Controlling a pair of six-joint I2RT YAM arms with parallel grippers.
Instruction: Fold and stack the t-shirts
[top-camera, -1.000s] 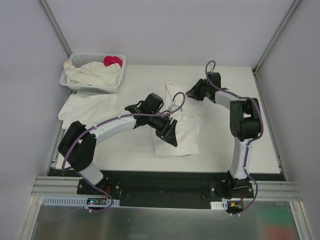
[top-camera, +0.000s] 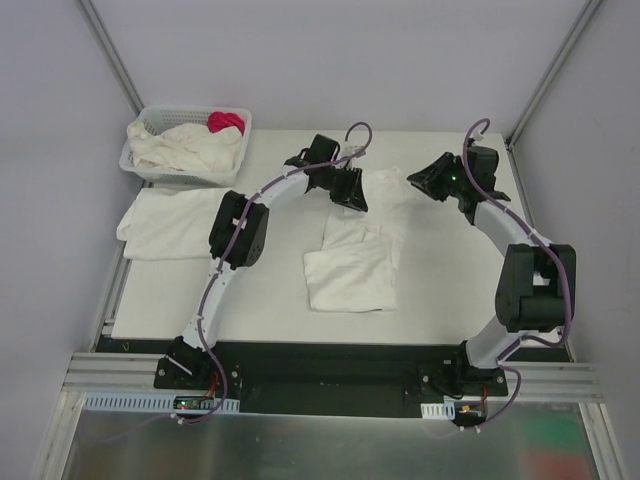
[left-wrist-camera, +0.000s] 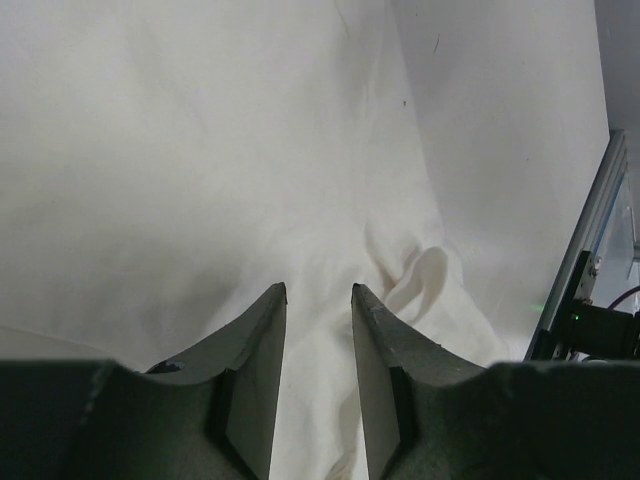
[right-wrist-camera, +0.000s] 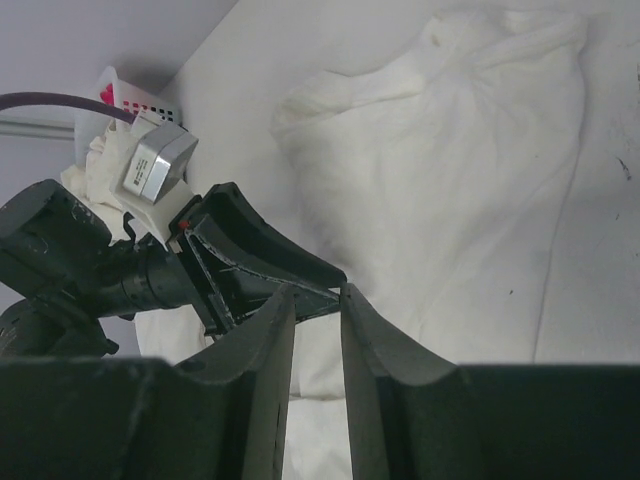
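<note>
A white t-shirt lies in the middle of the table, its near part doubled over and its far part narrower and wrinkled. Over that far part hovers my left gripper, fingers a little apart; the left wrist view shows only a gap between the fingertips, with cloth below. My right gripper is right of the shirt's far end, above bare table, also part open and empty. Another white t-shirt, folded flat, rests at the left.
A white basket at the back left holds crumpled white cloth and a red cloth. Bare table stretches along the right side.
The left arm has swung away from the front, to the shirt's far part. My right gripper has moved rightward, off the shirt. The shirts look the same.
</note>
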